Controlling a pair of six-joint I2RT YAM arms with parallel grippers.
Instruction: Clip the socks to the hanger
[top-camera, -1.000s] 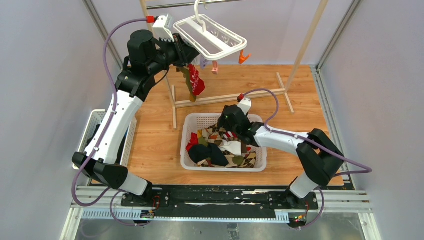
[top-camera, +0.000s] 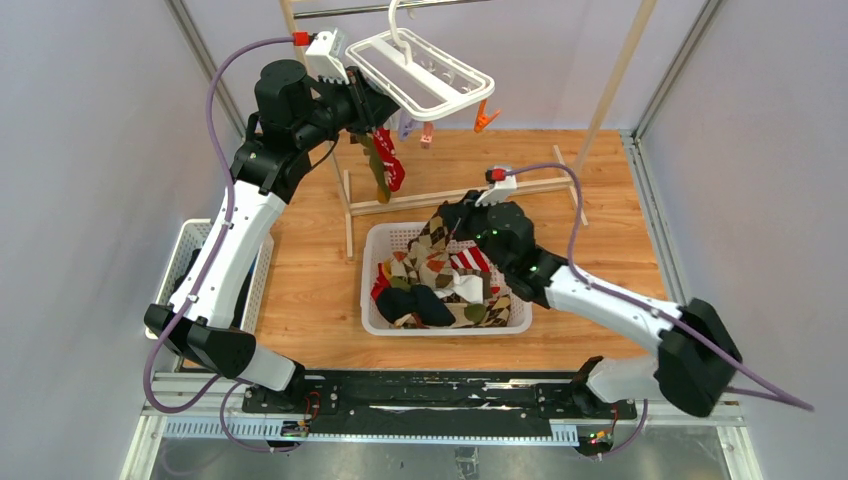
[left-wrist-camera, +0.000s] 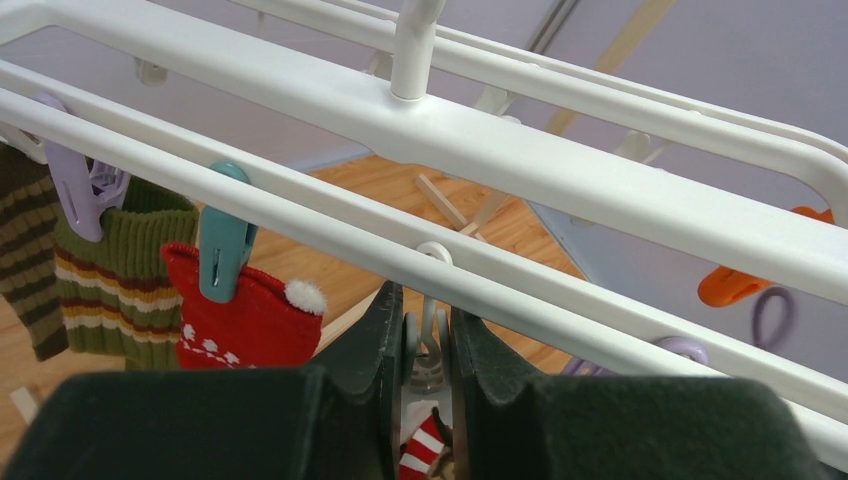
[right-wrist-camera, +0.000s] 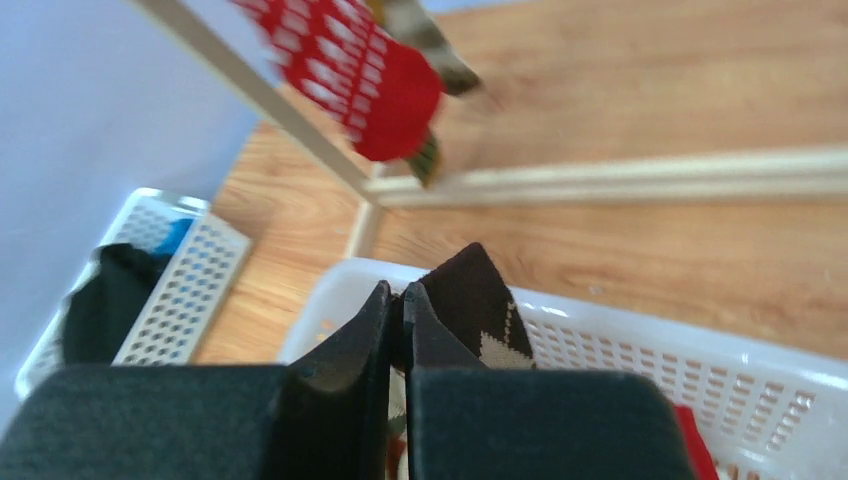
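The white hanger hangs at the top, with a red sock and striped socks clipped along its left side in the left wrist view. My left gripper is shut on a pale clip under the hanger's near bar. Above the white basket, my right gripper is shut on a brown patterned sock. Dark brown cloth of that sock shows just beyond the right fingers; its lower part reaches down among the pile of socks.
An orange clip and a pink clip hang empty from the hanger. A wooden rack's crossbar runs behind the basket. Another white basket with dark items stands at the left. Wooden floor to the right is clear.
My right gripper has risen out of the basket, drawing the brown patterned sock upward from the pile. The left arm stays still while the hanging red sock sways slightly.
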